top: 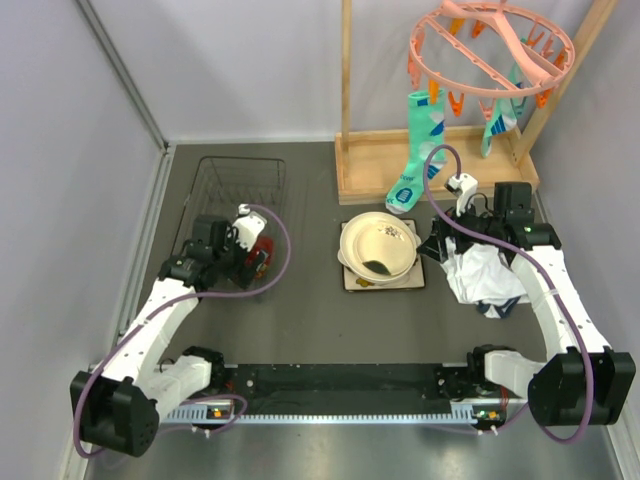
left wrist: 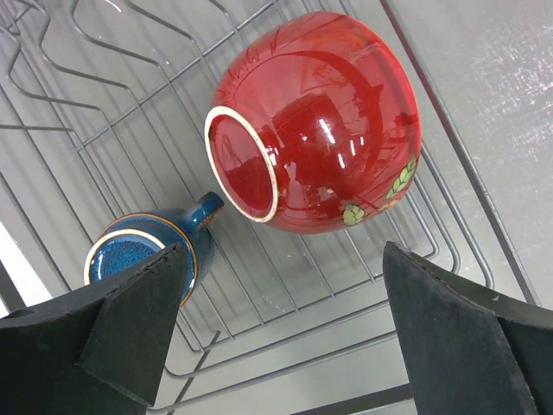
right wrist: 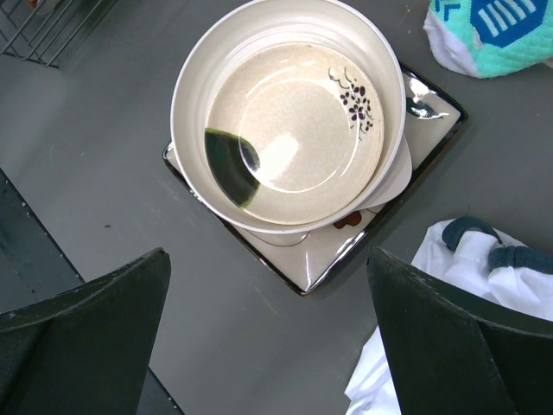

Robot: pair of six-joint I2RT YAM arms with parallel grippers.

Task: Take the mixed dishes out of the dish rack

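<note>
Inside the wire dish rack (top: 240, 170), a glossy red bowl (left wrist: 324, 121) lies tipped on its side. A blue mug (left wrist: 164, 242) rests beside it, base facing the camera, near the left finger of my left gripper. That gripper hangs open above the rack, nothing between its fingers; the bowl lies beyond the fingertips, apart from them. At the table's middle, a cream dish (right wrist: 294, 130) sits inside a white handled pot (right wrist: 186, 112) on a square plate (right wrist: 307, 264). Right of this stack, my right gripper is open and empty.
A crumpled white cloth (top: 485, 275) lies to the right under the right arm. Behind the stack stands a wooden frame (top: 365, 175), with a pink clip hanger (top: 490, 60) and a teal sock (top: 420, 150) hanging. Table between rack and stack is clear.
</note>
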